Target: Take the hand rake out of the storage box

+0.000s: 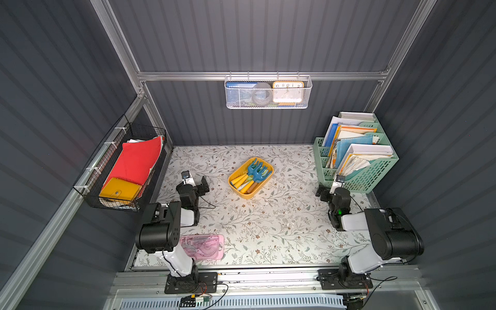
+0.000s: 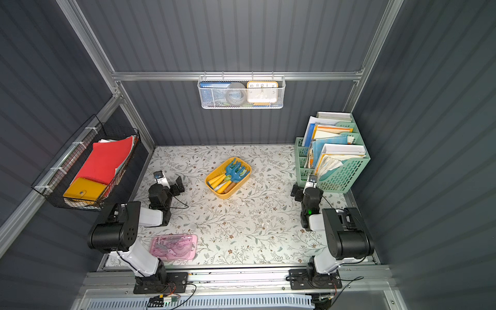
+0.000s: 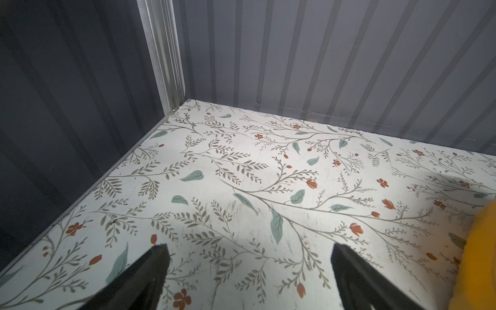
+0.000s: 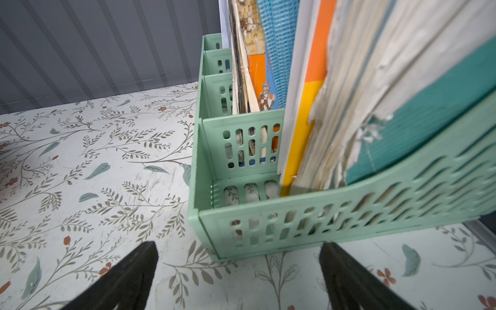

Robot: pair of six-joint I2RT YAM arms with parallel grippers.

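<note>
A yellow storage box point(image 1: 232, 186) sits mid-table, its edge also at the right of the left wrist view point(image 3: 475, 258). In it lie yellow-handled tools with blue heads, among them what looks like a hand rake point(image 2: 238, 173); which piece is which is hard to tell. My left gripper stands open left of the box, nothing between its blurred fingers. My right gripper is at the front of the green file organizer, its fingers apart and empty.
The green organizer point(image 2: 341, 175) full of papers fills the back right. A wire basket point(image 1: 87, 191) hangs left, a white mesh basket point(image 1: 232, 98) on the back wall. A pink case point(image 2: 173, 248) lies front left. The centre front is clear.
</note>
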